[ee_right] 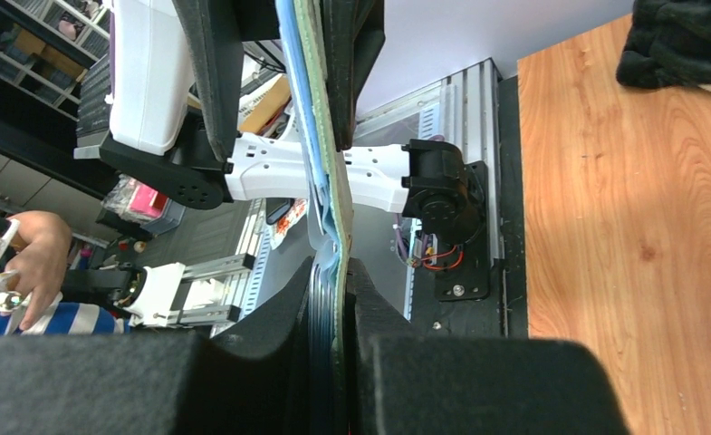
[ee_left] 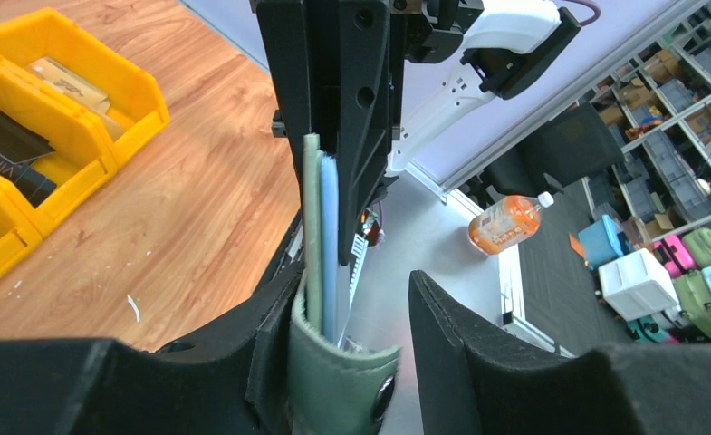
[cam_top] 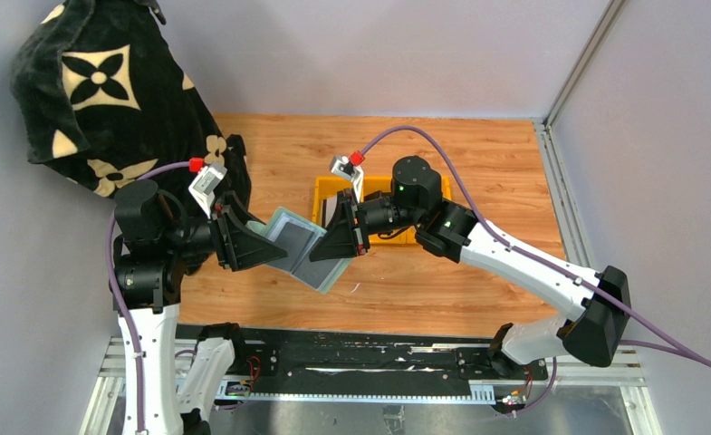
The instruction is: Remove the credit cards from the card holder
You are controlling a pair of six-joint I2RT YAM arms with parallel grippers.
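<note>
A pale green card holder (cam_top: 314,269), unfolded with grey panels inside, hangs above the table between my grippers. My right gripper (cam_top: 322,252) is shut on its right part. My left gripper (cam_top: 274,254) stands open around the left end. In the left wrist view, the green flap (ee_left: 342,385) curls between the parted left fingers, close against one and clear of the other. Edge-on in the right wrist view, the holder (ee_right: 331,213) shows thin bluish layers. Whether these are cards or sleeves I cannot tell.
Behind the right gripper sits a yellow divided bin (cam_top: 318,195) with dark and pale items inside. A dark patterned cloth (cam_top: 98,82) is heaped at the back left. The table's right side (cam_top: 505,208) is bare.
</note>
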